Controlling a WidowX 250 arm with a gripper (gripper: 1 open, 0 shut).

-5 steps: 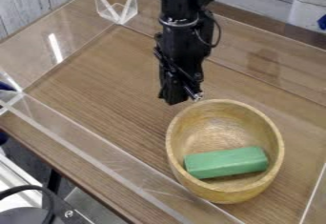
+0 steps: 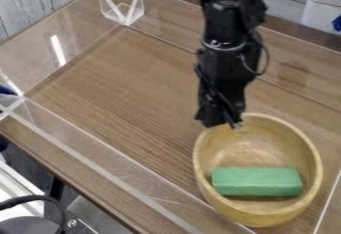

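My gripper hangs from the dark arm at the upper centre, its tip just above the back rim of a round wooden bowl. It looks shut, with nothing visible between its fingers. A green block lies in the bottom of the bowl, toward the front.
The wooden tabletop is clear to the left of the bowl. A clear plastic piece stands at the back left. A white object sits at the back right edge, and clear strips run along the left front. Dark hardware is at the lower left.
My gripper has moved right and a little down toward the bowl's rim. The bowl, with the green block in it, has shifted slightly right and down.
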